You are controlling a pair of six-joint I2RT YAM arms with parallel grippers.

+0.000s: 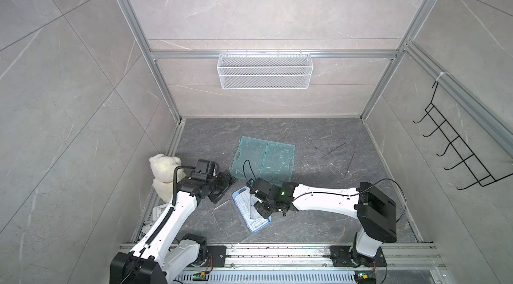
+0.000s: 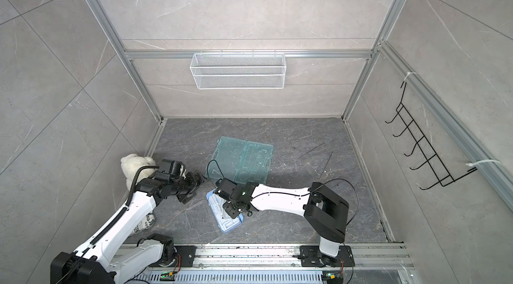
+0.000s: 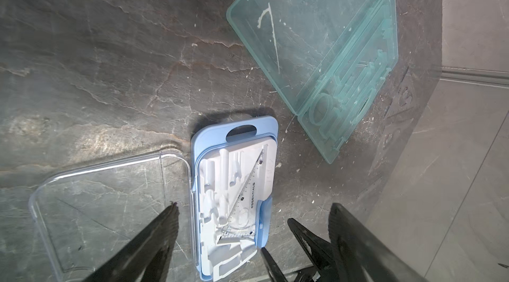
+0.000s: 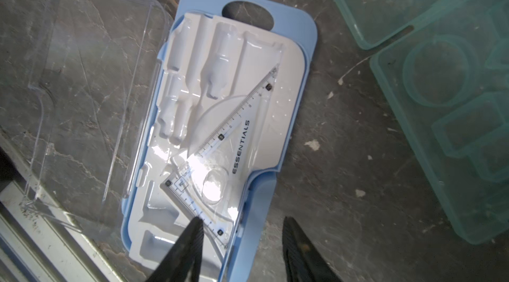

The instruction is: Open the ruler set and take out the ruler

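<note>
A blue-and-white ruler set tray (image 4: 289, 122) lies near the front centre, its clear cover (image 4: 79, 96) detached or folded out to its left. A clear triangle ruler (image 4: 249, 101) marked ESSENTIALS sits in the tray. My right gripper hangs over the tray's lower part, fingers apart, with nothing visible held. My left gripper is above and left of the set, also open and empty, looking down on it. In the top left view the right arm partly hides the tray.
An open teal case (image 1: 278, 161) lies behind the tray. A white plush bear (image 1: 163, 169) sits by the left wall. A white wire basket (image 1: 264, 70) and a black hook rack (image 1: 454, 145) hang on the walls. The right floor is fairly clear.
</note>
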